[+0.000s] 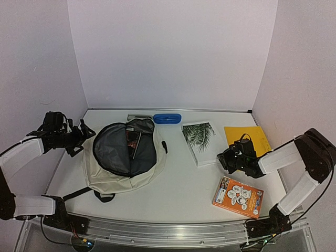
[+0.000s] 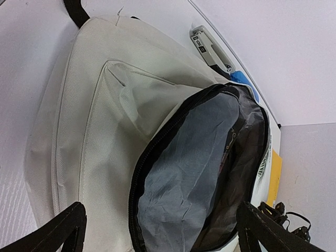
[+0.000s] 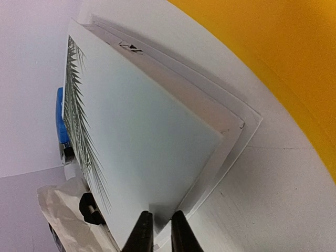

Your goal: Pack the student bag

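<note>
The cream backpack (image 1: pixel 126 181) lies at left with its grey-lined main pocket unzipped; a dark, partly hidden item (image 1: pixel 133 143) is inside. My left gripper (image 1: pixel 81 138) is open beside the bag's left edge, and the bag's cream side (image 2: pixel 105 142) fills much of the left wrist view. Right of centre lies a thick white book with a palm-leaf cover (image 1: pixel 202 143). At its near right corner is my right gripper (image 1: pixel 224 160). In the right wrist view its fingers (image 3: pixel 184 233) are close together at the book's edge (image 3: pixel 173 152); whether they grip it is unclear.
A yellow folder (image 1: pixel 244 134) lies behind the right gripper, an orange book (image 1: pixel 238 197) in front of it. At the back are a blue case (image 1: pixel 167 118) and a grey item (image 2: pixel 210 50) behind the bag. Bare table separates bag and white book.
</note>
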